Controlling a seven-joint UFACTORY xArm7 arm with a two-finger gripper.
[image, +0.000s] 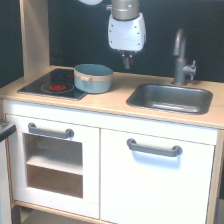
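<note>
A teal pot stands at the right edge of the black cooktop, partly on the wooden counter. My white arm comes down from the top, and my gripper hangs above the counter between the pot and the sink. It is apart from both. Its dark fingers are too small in this view to show whether they are open or shut, or whether anything is between them. The pot's inside is mostly hidden by its rim.
A grey tap rises behind the sink. Bare counter lies between pot and sink. Below are a glazed oven door with a handle and a white cupboard door. A wooden post stands at the left.
</note>
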